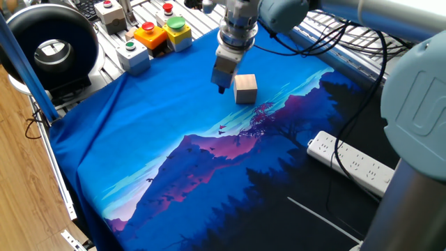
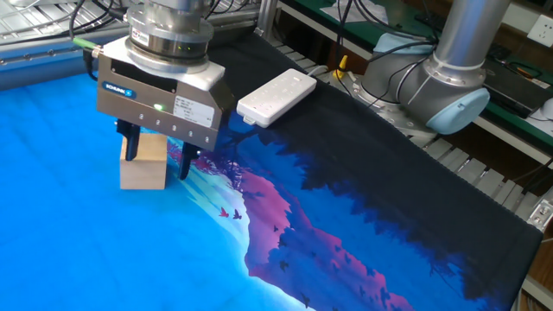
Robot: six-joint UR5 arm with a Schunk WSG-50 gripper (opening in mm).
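Note:
A plain wooden block [image 1: 245, 89] stands on the blue part of the printed cloth. In the first exterior view, my gripper [image 1: 221, 88] hangs just left of the block, pointing down. The other exterior view shows the gripper [image 2: 158, 168] open, its two black fingers well apart. One finger [image 2: 130, 142] overlaps the wooden block [image 2: 143, 173] and is in front of it; the other is past the block's right side. Nothing is held, and the block is not enclosed by the fingers. Whether the nearer finger touches the block I cannot tell.
A white power strip [image 1: 352, 162] lies on the dark part of the cloth [image 1: 174, 174]. Several button boxes, including one with a green button [image 1: 178, 31], line the far edge near a black ring [image 1: 49, 52]. The cloth's middle is free.

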